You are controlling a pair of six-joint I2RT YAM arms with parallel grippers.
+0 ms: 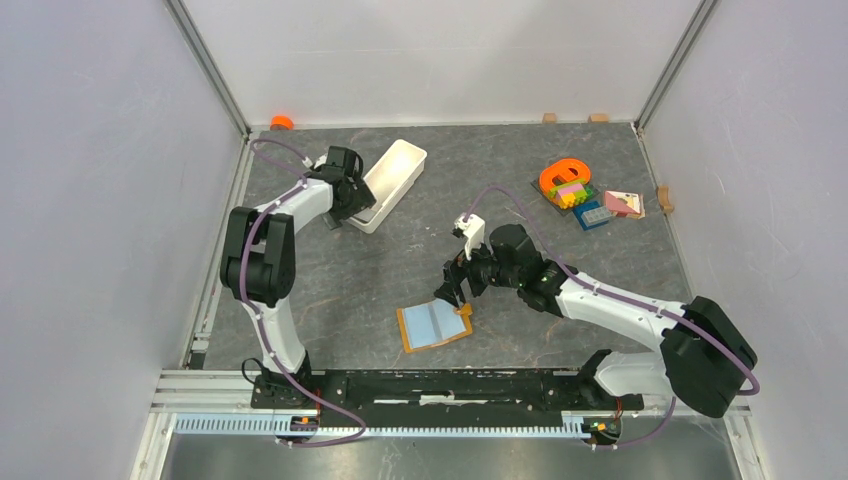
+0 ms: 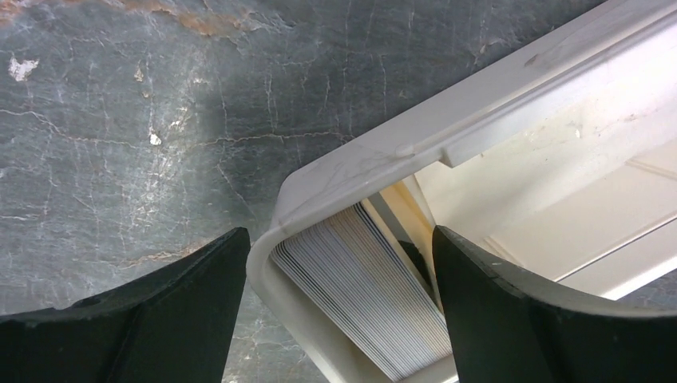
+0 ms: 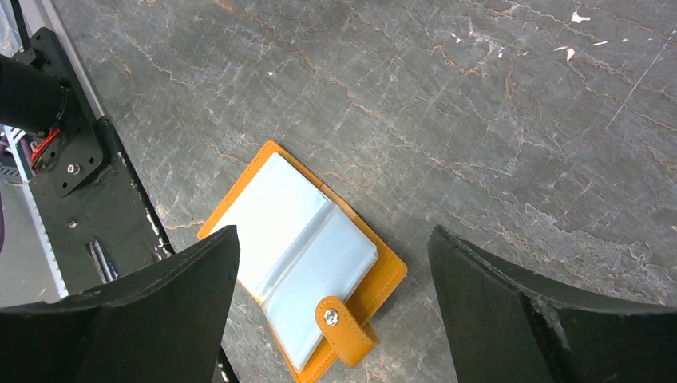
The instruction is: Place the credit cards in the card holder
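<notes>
In the left wrist view a stack of cards (image 2: 359,295) stands on edge in one end of a white plastic box (image 2: 559,68), with yellowish cards behind it. My left gripper is over that end, fingers apart, not visibly gripping anything. In the top view it covers the box's near end (image 1: 397,160). An orange card holder (image 3: 379,283) with white sleeves and a snap strap lies open at the front centre (image 1: 435,325). My right gripper hangs open over the holder, nothing between its fingers.
Toys (image 1: 565,178) and small flat boxes (image 1: 625,203) sit at the back right. An orange object (image 1: 282,122) is at the back left edge. The centre of the grey table is mostly clear.
</notes>
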